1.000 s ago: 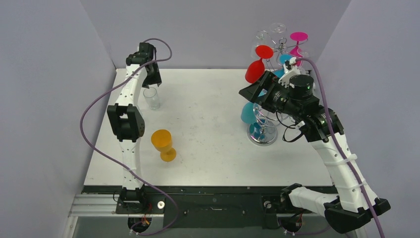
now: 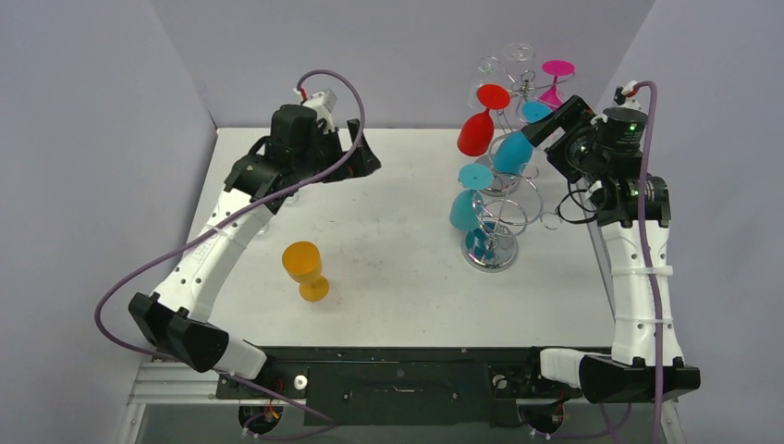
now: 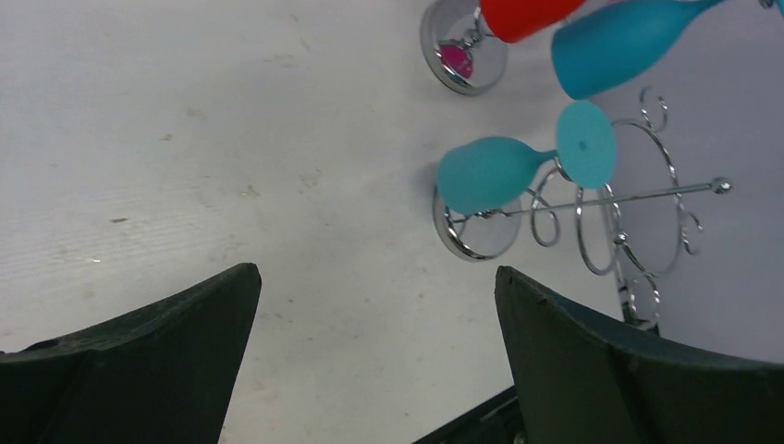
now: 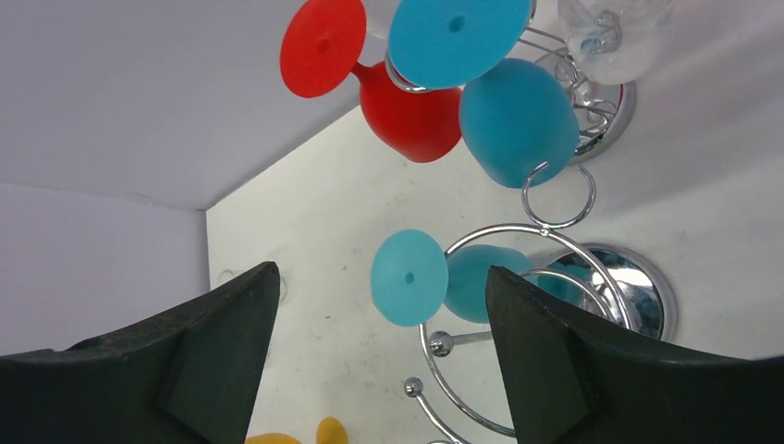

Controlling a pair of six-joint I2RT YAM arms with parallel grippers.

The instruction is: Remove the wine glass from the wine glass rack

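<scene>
In the top view, a near wire rack [image 2: 499, 215] on a round chrome base carries one teal glass [image 2: 465, 211], hanging upside down. Behind it, a taller rack [image 2: 528, 85] holds a red glass [image 2: 477, 132], a blue glass [image 2: 514, 152], a pink one [image 2: 551, 95] and several clear ones. My right gripper [image 2: 552, 129] is open above the right side of the racks, close to the blue glass in this view. Over the table's back left my left gripper [image 2: 367, 148] hangs open and empty. Its wrist view shows the teal glass [image 3: 485, 174] beyond its fingers.
An orange goblet [image 2: 303, 265] stands upright on the left of the table. The left arm mostly covers the clear glasses near the left edge. The middle of the white table [image 2: 393, 231] is bare. Walls close in behind and at both sides.
My left gripper has swung right, from the clear glasses toward the middle. My right gripper has moved right and back, uncovering the near rack. Glasses on the racks have not visibly moved.
</scene>
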